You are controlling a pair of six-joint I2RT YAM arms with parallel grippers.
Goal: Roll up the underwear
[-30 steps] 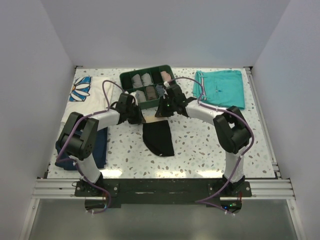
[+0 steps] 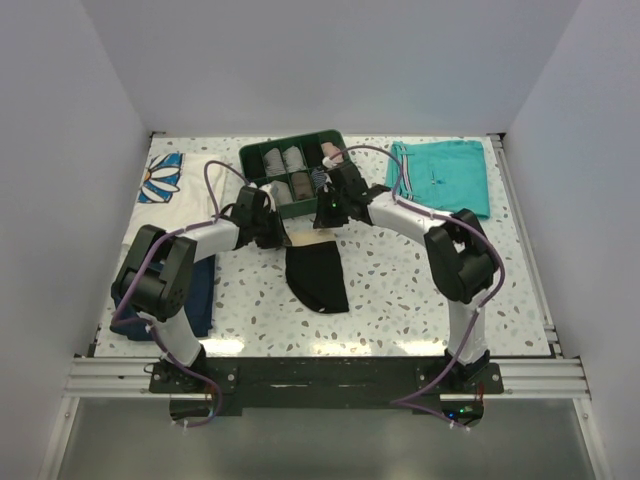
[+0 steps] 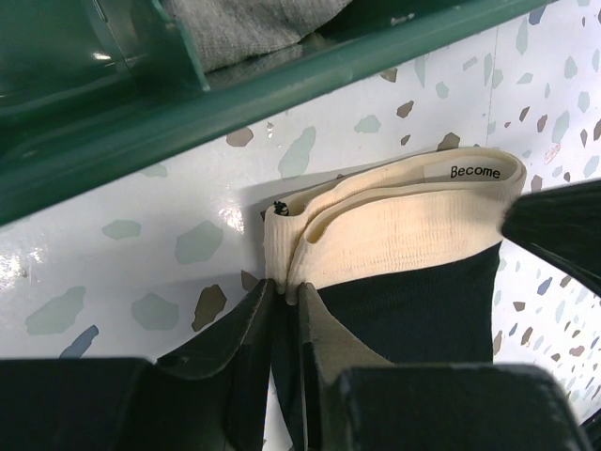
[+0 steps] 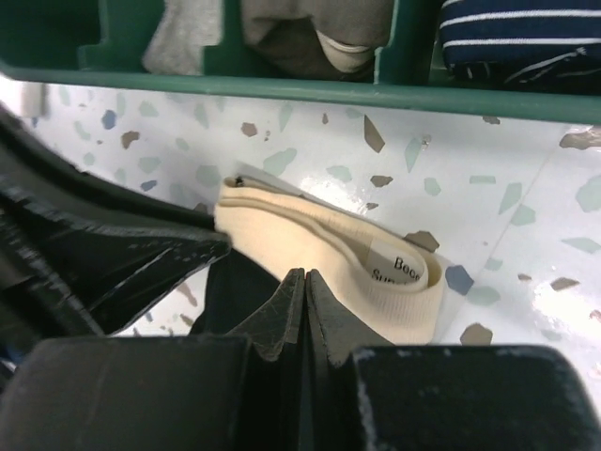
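Note:
Black underwear with a cream waistband lies flat on the speckled table, its black cloth (image 2: 315, 275) stretching toward the front and the waistband (image 3: 404, 221) at the far end. The waistband stands partly open like a pocket, printed lettering showing inside it. At its left corner, my left gripper is shut on the cream band. My right gripper is shut, its tips over the near side of the waistband (image 4: 329, 249) toward its right end. No cloth shows between those right fingers. Both arms cover parts of the underwear in the wrist views.
Just behind the waistband stands a green divided box (image 2: 293, 210) with rolled garments in several compartments. Folded teal cloth (image 2: 440, 175) lies back right, white cloth (image 2: 165, 195) back left, and dark blue cloth (image 2: 200, 300) front left. Bare table extends to the right.
The right gripper moved slightly back and away from the waistband's right part, uncovering more of it. The left arm and the underwear look unmoved.

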